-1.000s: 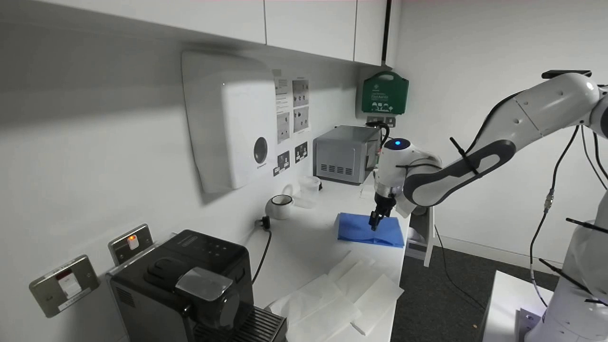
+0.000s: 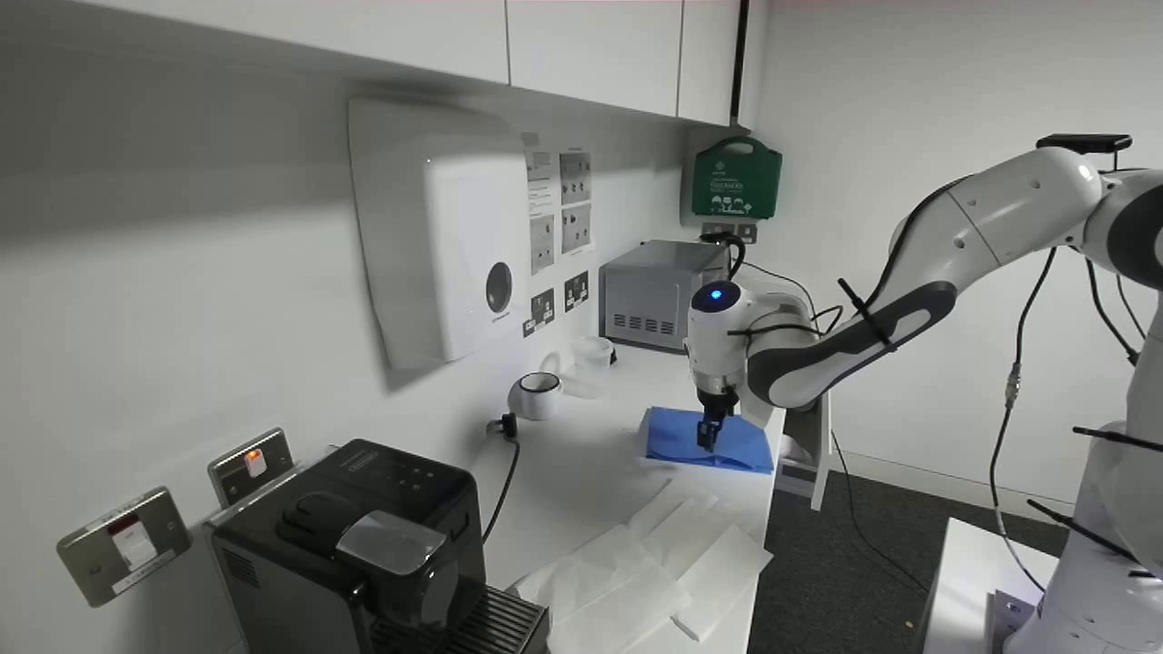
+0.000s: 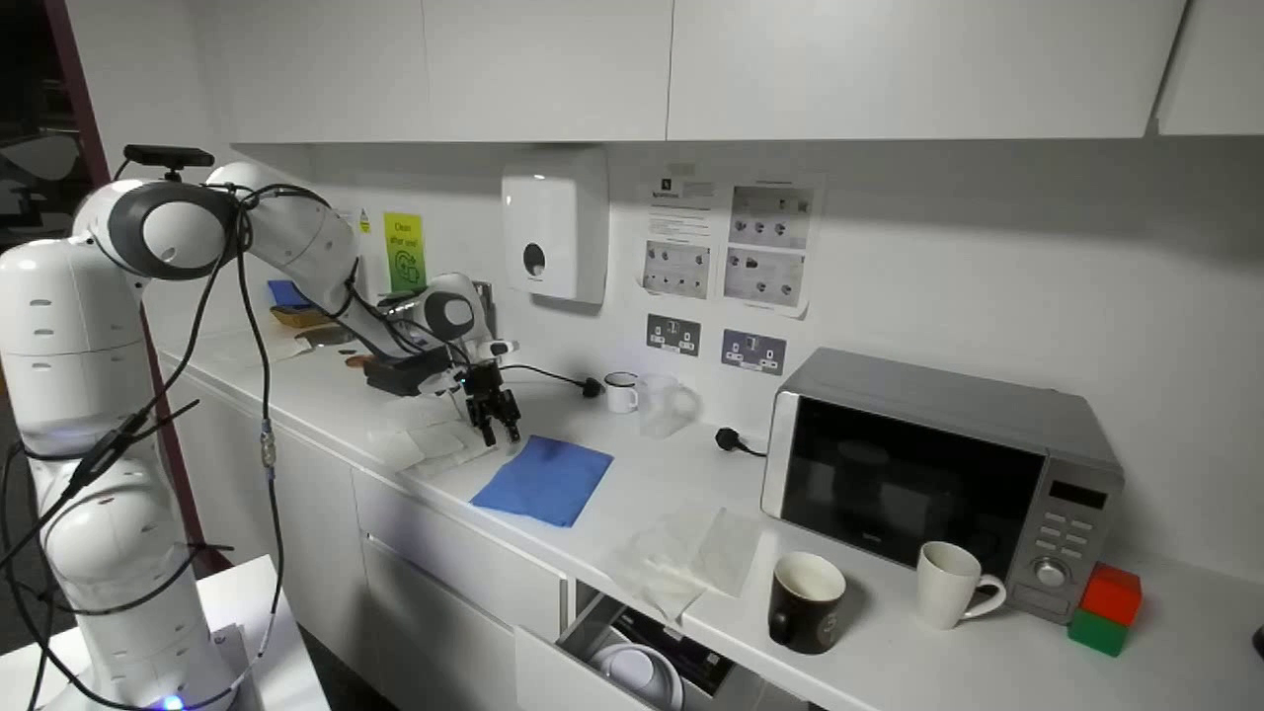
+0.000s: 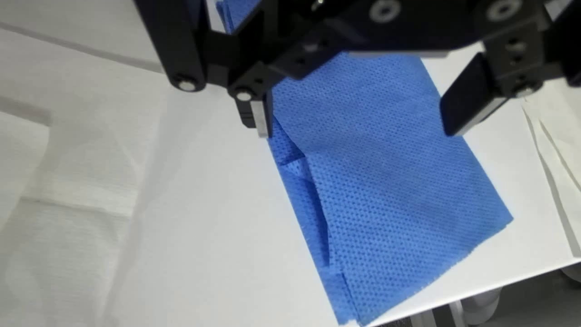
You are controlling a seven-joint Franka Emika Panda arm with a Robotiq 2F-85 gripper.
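Observation:
A folded blue cloth [image 4: 392, 180] lies flat on the white counter, its layered fold edge facing left in the wrist view. Over it is my gripper, open, with one fingertip near the fold edge and the other over the cloth's opposite side. Nothing is gripped. In exterior view 1 the gripper [image 2: 709, 437] appears in front of the blue cloth [image 2: 687, 436]; exterior view 2 has the gripper [image 3: 504, 436] at the far edge of the cloth [image 3: 545, 480]. Whether the fingers touch the fabric I cannot tell.
White paper sheets [image 2: 698, 561] lie on both sides of the cloth. An open drawer [image 3: 640, 658] juts out below the counter's front edge. A black mug [image 3: 806, 616], a white mug [image 3: 948, 587] and the microwave [image 3: 936, 474] stand farther along. An enamel mug [image 3: 621, 392] sits by the wall.
Over the last second my arm has moved left in exterior view 1, toward the wall, and the gripper is slightly lower. The cloth has stayed where it was.

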